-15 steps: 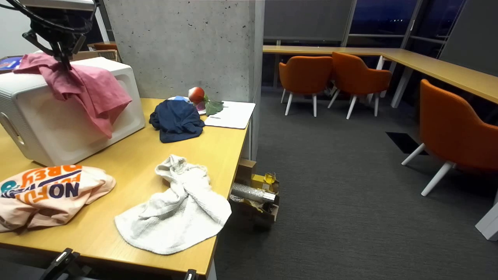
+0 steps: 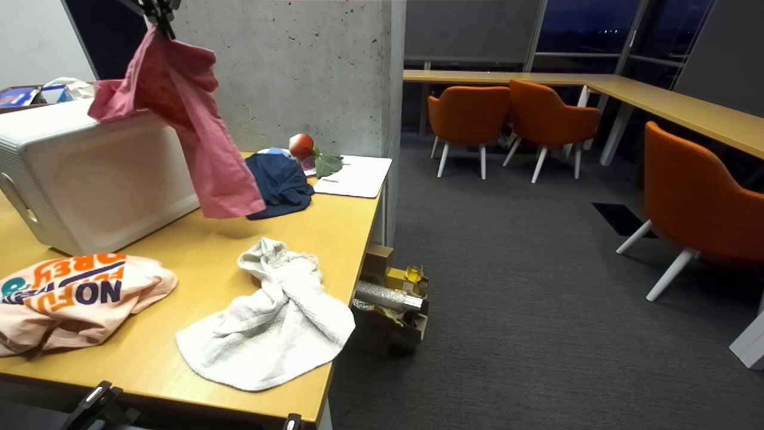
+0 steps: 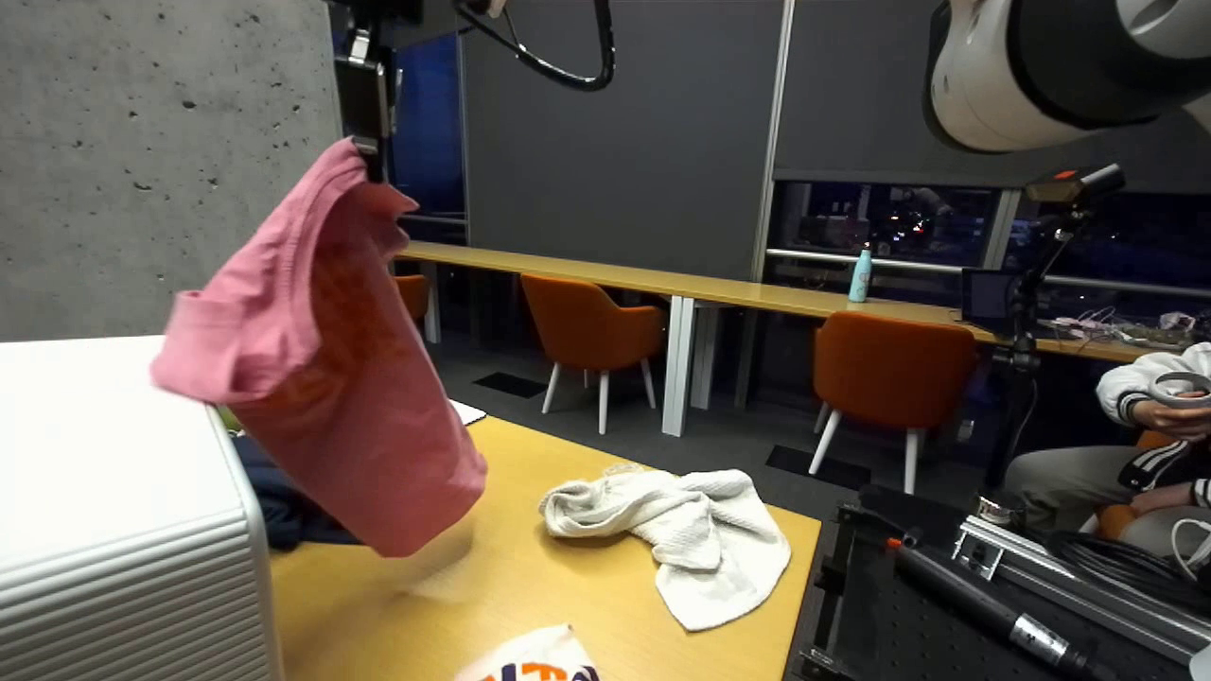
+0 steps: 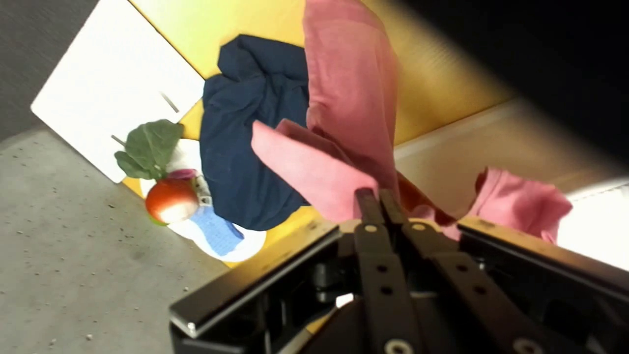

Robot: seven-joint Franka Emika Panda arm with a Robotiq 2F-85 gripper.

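Observation:
A pink cloth garment [image 2: 204, 154] hangs in the air from my gripper [image 2: 163, 32], which is shut on a pinch of its fabric. In the wrist view the fingertips [image 4: 366, 197] are close together with the pink cloth [image 4: 354, 88] bunched at them. One fold of it droops past the front face of the white box [image 2: 114, 179], above the table. In exterior view 2 the cloth [image 3: 329, 375] overlaps the far right corner of the white box's top.
On the table [image 2: 215, 251] lie a white towel [image 2: 276, 329], a peach printed cloth [image 2: 79, 301] and a dark blue cloth [image 2: 286, 183]. Behind these are a toy radish [image 2: 301, 146] and a white board [image 2: 356, 177]. Bare tabletop separates the towel from the box.
The pink cloth, draped over the box a second ago, now hangs higher and further right. My gripper has risen and moved right with it. The other cloths stay put.

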